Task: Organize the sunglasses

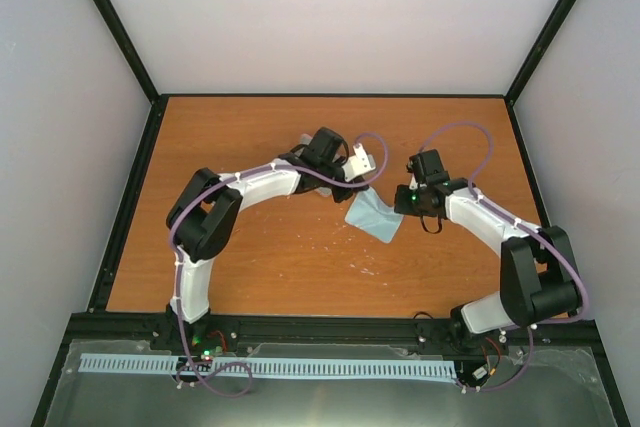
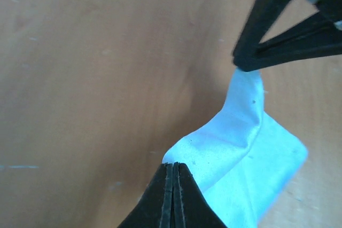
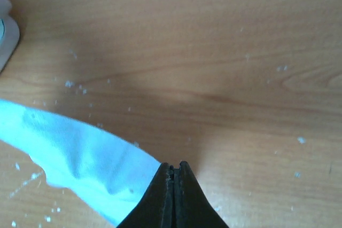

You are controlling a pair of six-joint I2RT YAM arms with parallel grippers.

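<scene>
A light blue cloth (image 1: 372,217) lies partly spread on the table between my grippers. In the left wrist view my left gripper is shut on the cloth's left corner (image 2: 203,153). Above it, my right gripper pinches a raised end of the cloth (image 2: 243,94). In the right wrist view my right gripper is shut on that end, with the cloth (image 3: 80,153) trailing to the left. No sunglasses can be made out.
A pale grey object (image 3: 6,38), partly out of frame, sits beyond the cloth, mostly hidden under the left arm in the top view. The wooden table (image 1: 230,267) is clear at the front and sides.
</scene>
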